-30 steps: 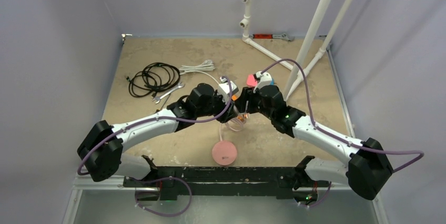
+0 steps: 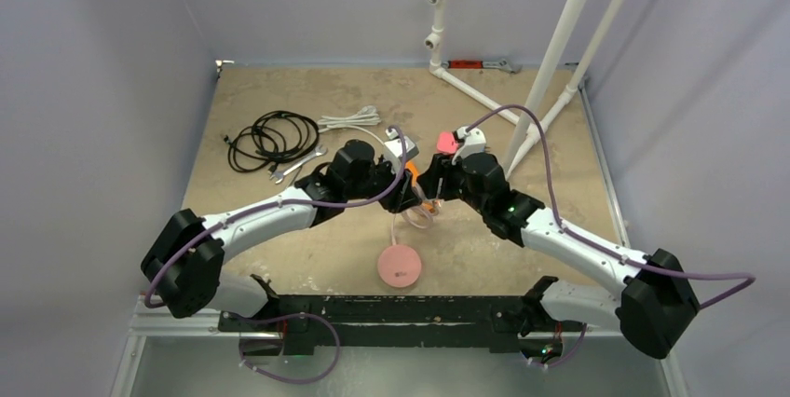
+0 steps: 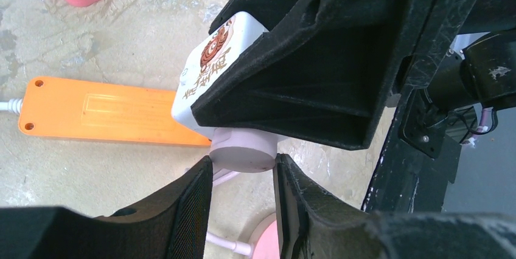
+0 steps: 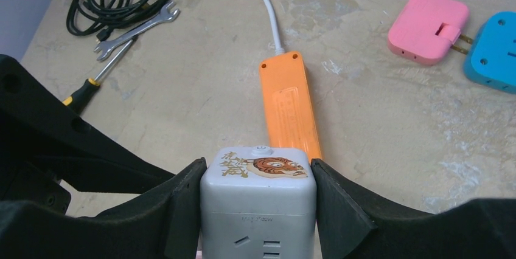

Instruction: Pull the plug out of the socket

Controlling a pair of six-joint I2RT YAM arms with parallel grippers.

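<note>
In the right wrist view my right gripper is shut on a white cube-shaped socket (image 4: 258, 195) with a tiger print. The left wrist view shows a pale pinkish round plug (image 3: 243, 149) against the socket's underside; whether its prongs are in is hidden. My left gripper has its fingertips at either side of that plug, close to or touching it, and its grip is unclear. From the top, the left gripper (image 2: 411, 199) and right gripper (image 2: 431, 189) meet near the middle of the table, largely hiding socket and plug.
Below lies an orange power strip (image 4: 289, 107). A round pink pad (image 2: 400, 266) with its cord sits nearer the front. A pink adapter (image 4: 428, 28) and a blue one (image 4: 496, 52) lie at the back. Black cable (image 2: 272, 141) and wrench (image 2: 298, 164) are left; white pipes (image 2: 559, 43) stand right.
Over the last second both arms have shifted slightly, the right arm moving right. The pink pad has moved a little with them. The two grippers stay close together.
</note>
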